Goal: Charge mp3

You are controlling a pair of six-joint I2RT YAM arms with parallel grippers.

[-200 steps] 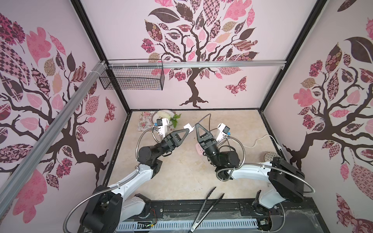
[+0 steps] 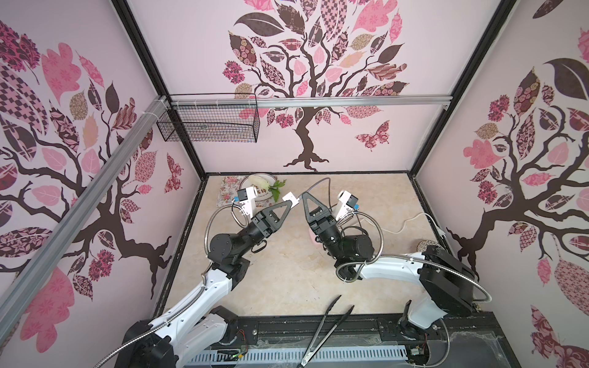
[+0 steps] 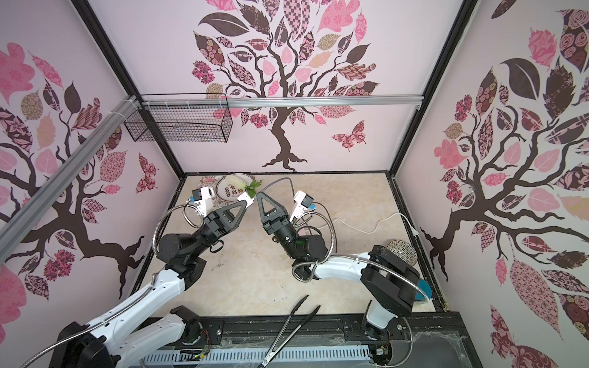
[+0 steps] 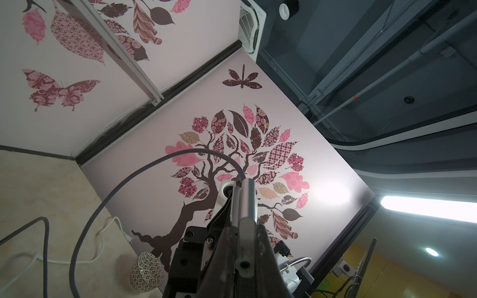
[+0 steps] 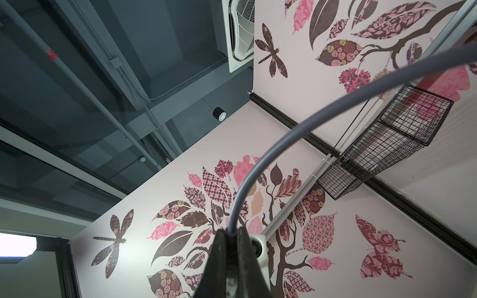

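A small silver-white MP3 player (image 4: 247,213) is held in my left gripper (image 2: 286,202), its fingers shut on it. In the top left view the player's white end (image 2: 290,199) points right, toward my right gripper (image 2: 304,195). That gripper is shut on the grey charging cable (image 5: 263,164), which rises from between its fingers and arcs away. In the left wrist view the cable (image 4: 144,167) comes down to the player's far end. Whether its plug sits in the player or only lines up with it, I cannot tell. Both grippers hang above the table, tips close together.
At the back left of the table stands a plate (image 2: 244,182) with food and green leaves. A pink object (image 2: 313,236) lies partly hidden behind the right gripper. A white cable (image 2: 405,225) runs along the right side. Tongs (image 2: 319,337) rest at the front edge.
Both grippers have shifted slightly left together, the player and the cable still in them. The left forearm has swung a little left as well.
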